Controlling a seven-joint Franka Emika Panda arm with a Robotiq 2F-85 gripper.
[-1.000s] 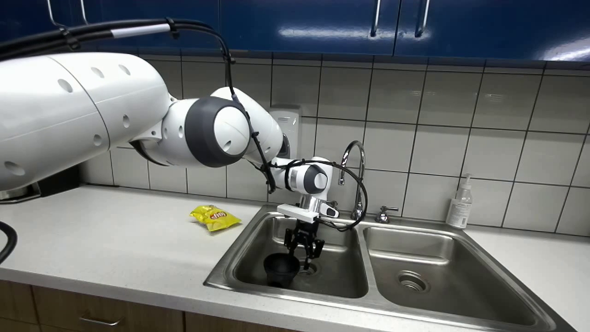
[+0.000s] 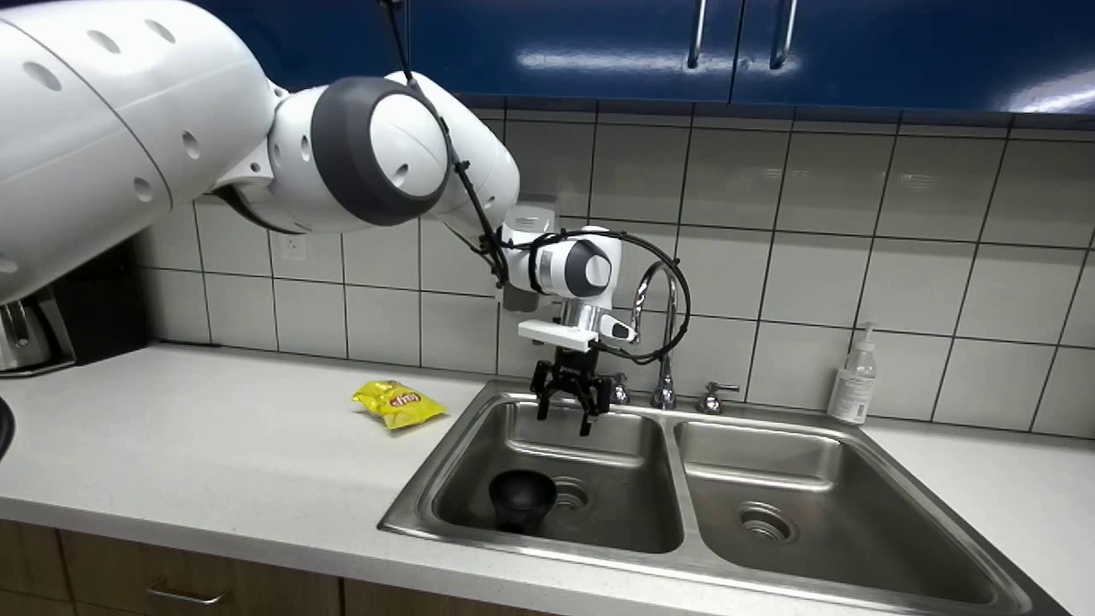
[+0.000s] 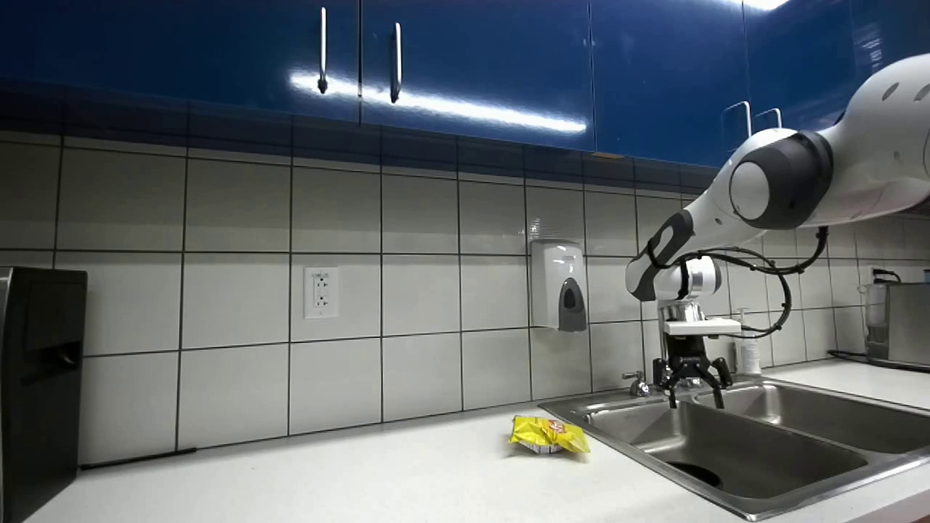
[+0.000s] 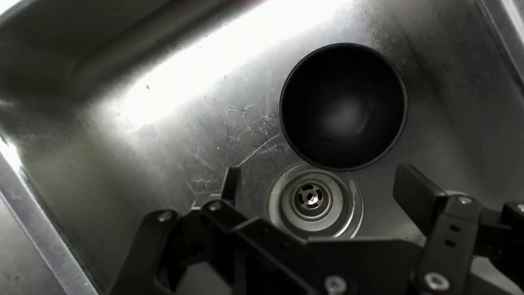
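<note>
A black bowl (image 2: 523,494) rests in the left basin of the steel sink, mouth up, beside the drain (image 4: 310,196). In the wrist view the round bowl (image 4: 344,105) lies beyond the fingertips, with nothing touching it. My gripper (image 2: 565,421) hangs over the back of that basin, clear above the bowl. Its fingers (image 4: 417,196) stand wide apart, and only basin floor and drain show between them. From the other side, the gripper (image 3: 694,401) appears level with the sink's rim, and the bowl (image 3: 694,473) is mostly hidden by the basin edge.
A yellow chip bag (image 2: 398,404) lies on the counter left of the sink (image 2: 698,534). The faucet (image 2: 665,385) rises just behind my gripper. A soap bottle (image 2: 854,380) stands at the back right; the right basin is empty.
My arm and gripper have risen from low in the left basin, near the bowl, to about rim height. The bowl and the chip bag are where they were.
</note>
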